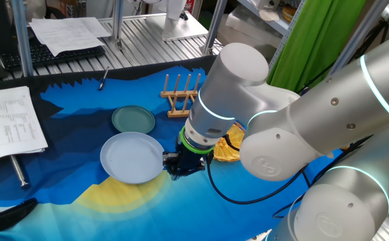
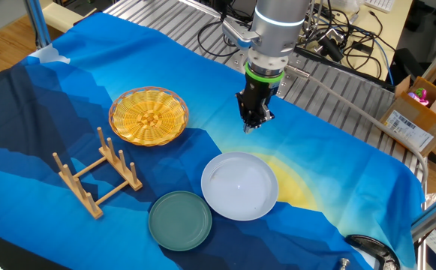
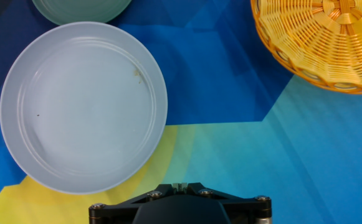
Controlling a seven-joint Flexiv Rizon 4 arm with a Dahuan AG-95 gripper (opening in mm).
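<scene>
My gripper hangs above the cloth, its fingertips together at the bottom of the wrist view and nothing visible between them. In exterior view 2 the gripper point(image 2: 249, 129) is in the air near the pale blue-grey plate point(image 2: 240, 186), apart from it. That plate point(image 3: 84, 109) lies flat and empty in the wrist view, apart from a few small specks. Beside it is a smaller green plate point(image 2: 180, 220). A round yellow wicker basket point(image 2: 148, 117) lies empty. The wooden dish rack point(image 2: 101, 174) with upright pegs holds nothing.
Papers point(image 1: 10, 124) and a black bracket point(image 1: 10, 213) with a metal rod occupy the left side in exterior view 1. A pen point(image 1: 104, 79) lies near the far edge. The blue and yellow cloth point(image 2: 338, 180) right of the plates is mostly clear.
</scene>
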